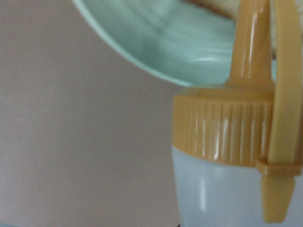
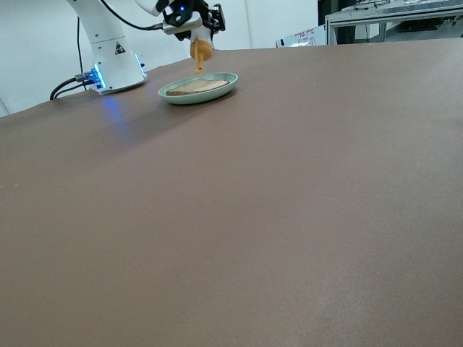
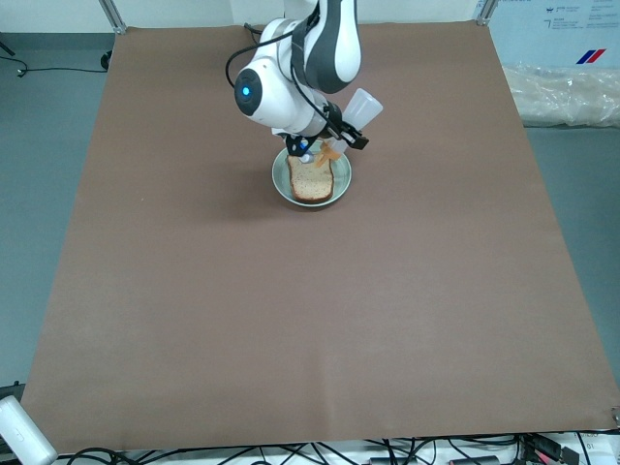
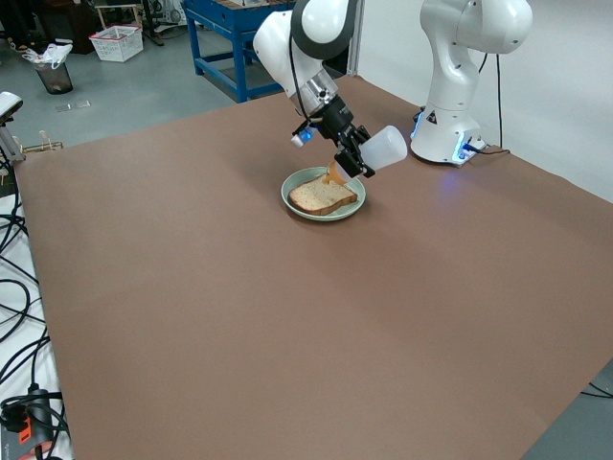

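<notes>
My gripper (image 3: 339, 136) is shut on a squeeze bottle (image 4: 383, 148) with a translucent body and orange cap (image 1: 218, 123), held tilted, nozzle downward (image 2: 199, 63), over a pale green plate (image 4: 297, 209). A slice of bread (image 3: 308, 182) lies on the plate. The nozzle hangs just above the bread; in the wrist view the cap fills much of the right half, with plate rim and bread behind it. The fingertips are largely hidden there.
The brown table (image 3: 320, 320) is otherwise clear. The arm's base (image 4: 445, 134) and cables stand at the back edge, and more cables run along another edge.
</notes>
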